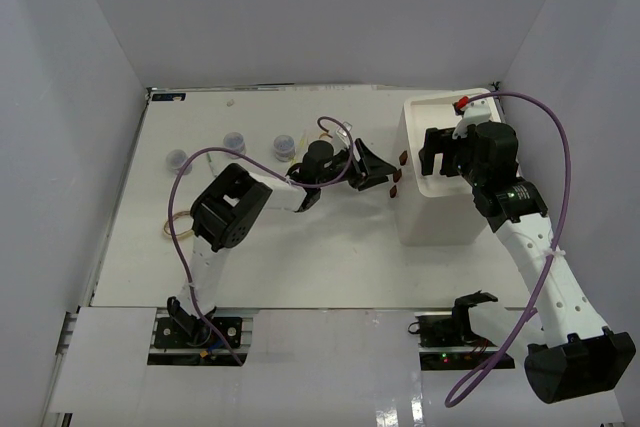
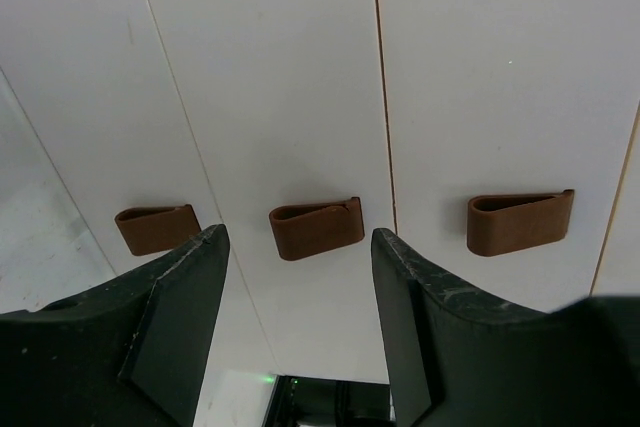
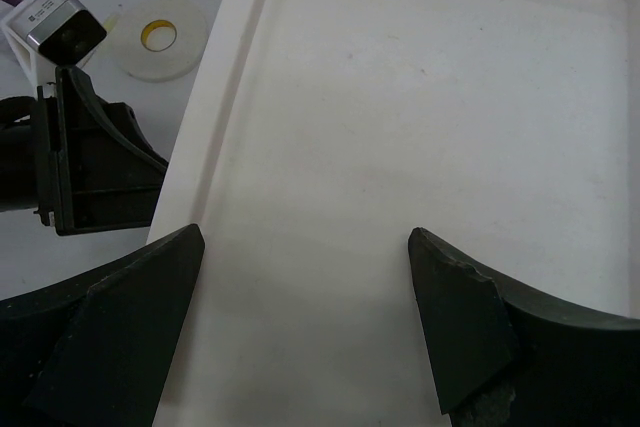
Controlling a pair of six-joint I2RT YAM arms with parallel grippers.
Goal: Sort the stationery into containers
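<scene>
A white plastic container (image 1: pixel 440 222) stands at the right with brown tabs (image 2: pixel 315 232) on its left face, three showing in the left wrist view. My left gripper points at the middle tab, its fingertips apart with nothing clearly between them. My right gripper is open over the top of the container, whose white inner floor (image 3: pixel 420 127) looks empty.
On the white table (image 1: pixel 330 267) stand several small clear cups (image 1: pixel 234 142), a tape roll (image 3: pixel 158 42) and a ring (image 1: pixel 168 227) at the left. Walls enclose the back and sides. The front middle is clear.
</scene>
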